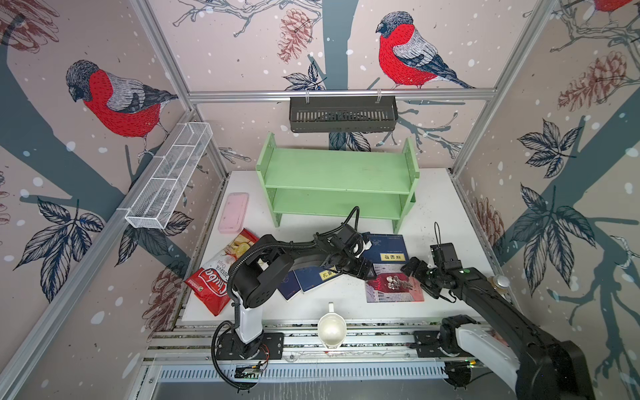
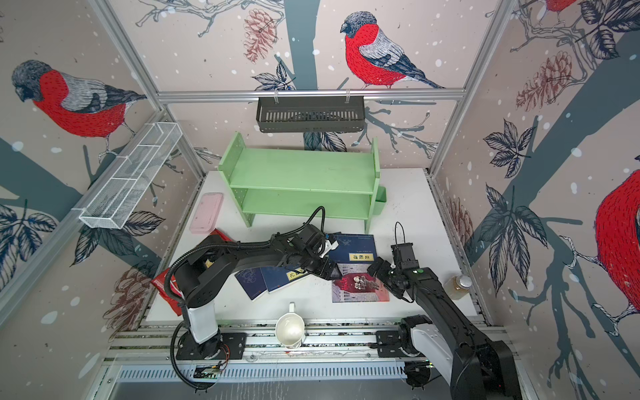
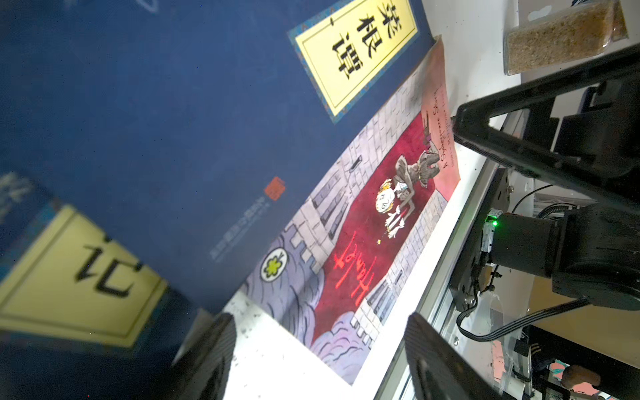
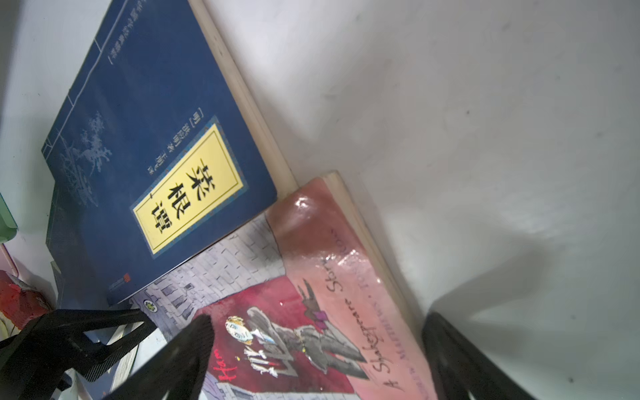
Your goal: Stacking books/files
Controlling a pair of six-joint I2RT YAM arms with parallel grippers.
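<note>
A red-and-grey Hamlet book (image 1: 393, 288) lies flat near the table's front, meeting a blue book with a yellow label (image 1: 384, 246) behind it. Other blue books (image 1: 316, 277) lie to the left, partly hidden under the left arm. My left gripper is part open above the Hamlet book's left end, its fingers apart with nothing held between them. At the opposite end, my right gripper is open, one finger over the cover and the other (image 4: 460, 363) beside the pink spine edge.
A green two-tier shelf (image 1: 336, 170) stands behind the books. A red snack bag (image 1: 214, 280) and pink box (image 1: 233, 212) lie left; a white mug (image 1: 332, 329) sits at the front edge. A jar (image 2: 458, 286) is at right. Bare table shows right of the books.
</note>
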